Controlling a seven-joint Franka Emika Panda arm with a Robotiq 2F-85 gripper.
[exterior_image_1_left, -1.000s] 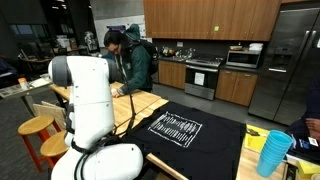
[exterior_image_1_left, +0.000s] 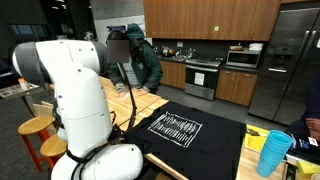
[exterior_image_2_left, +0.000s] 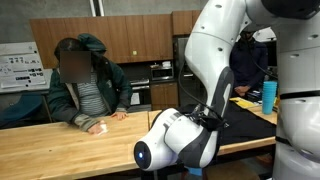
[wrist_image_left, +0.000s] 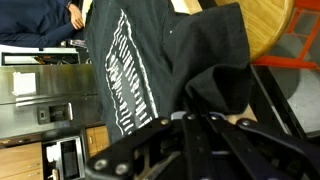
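A large black cloth (wrist_image_left: 140, 70) with rows of white print lies spread over the table. In exterior view 1 the same cloth (exterior_image_1_left: 190, 135) covers most of the tabletop. My gripper is at the cloth's near end in the wrist view. A raised, folded part of the cloth (wrist_image_left: 212, 45) runs up to the fingers, which are shut on it. The bunched fabric hides the fingertips. In exterior view 2 the gripper end is dark against the dark cloth, so its fingers are hard to make out.
Blue cups (exterior_image_1_left: 273, 153) stand at the table's right end, beside a yellow item (exterior_image_1_left: 256, 139). A person in a dark green jacket (exterior_image_2_left: 95, 85) stands by the wooden table (exterior_image_2_left: 75, 150). Orange stools (exterior_image_1_left: 40, 125) are at the left. Kitchen cabinets line the back.
The white arm's upper part has shifted left and risen slightly in exterior view 1. The printed part of the cloth looks unmoved.
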